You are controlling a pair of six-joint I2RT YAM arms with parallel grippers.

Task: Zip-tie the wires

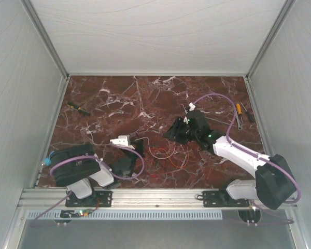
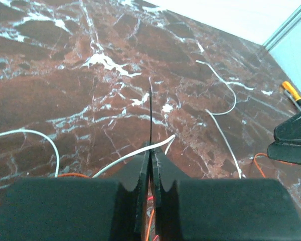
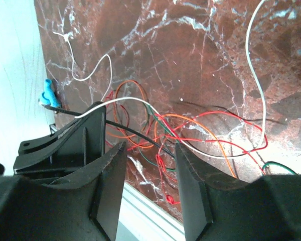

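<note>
My left gripper is shut on a thin black zip tie (image 2: 150, 113), which stands up past its fingertips. In the right wrist view the zip tie (image 3: 133, 131) sticks out on both sides of the left gripper. Its one end reaches toward my right gripper, which is open, its fingers apart. Whether the tie's end lies between those fingers or behind them I cannot tell. A white wire (image 3: 254, 75) and several red wires (image 3: 210, 113), with an orange wire (image 3: 216, 138) and a green one, lie loosely tangled around and below the tie.
A blue-handled thing (image 3: 49, 94) lies at the left edge. Near the right wall rest an orange-handled tool (image 1: 239, 109) and a wrench (image 1: 240, 122); a black and yellow tool (image 1: 79, 108) lies back left. The back middle of the table is clear.
</note>
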